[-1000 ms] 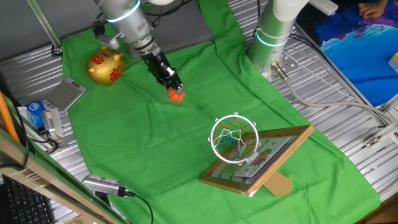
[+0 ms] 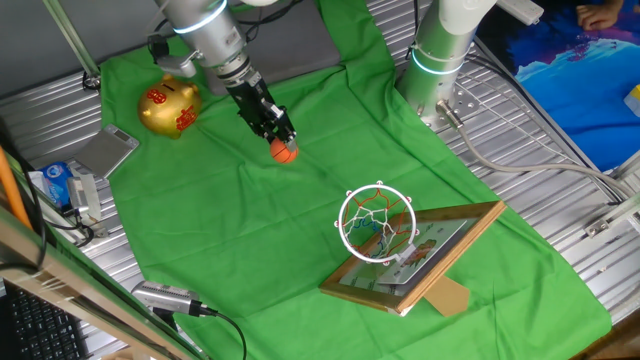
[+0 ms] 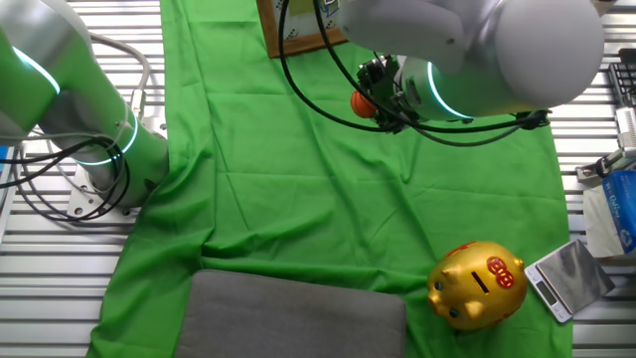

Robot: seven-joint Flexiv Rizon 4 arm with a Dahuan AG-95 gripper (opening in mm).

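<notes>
A small orange ball with dark lines, like a mini basketball (image 2: 284, 152), sits at the tip of my gripper (image 2: 282, 142) in exterior view 1. The black fingers are closed on it, partly covering its upper side. In exterior view 2 the orange ball (image 3: 363, 105) shows at the end of the gripper, beside the arm's pale body. To the ball's lower right in exterior view 1 is a white hoop (image 2: 343, 240) with a coloured net, fixed to a wood-framed board (image 2: 455, 222) that leans on a stand. Ball and hoop are apart.
A golden piggy bank (image 2: 168, 106) and a small scale (image 2: 107, 152) are at the left. A grey pad (image 3: 288, 316) lies at the cloth's edge. My arm's base (image 2: 428, 85) stands upper right. Green cloth (image 2: 230, 220) lies bare between gripper and hoop.
The gripper and the ball have shifted very slightly to the right in exterior view 1. Hoop, board and piggy bank stay where they were.
</notes>
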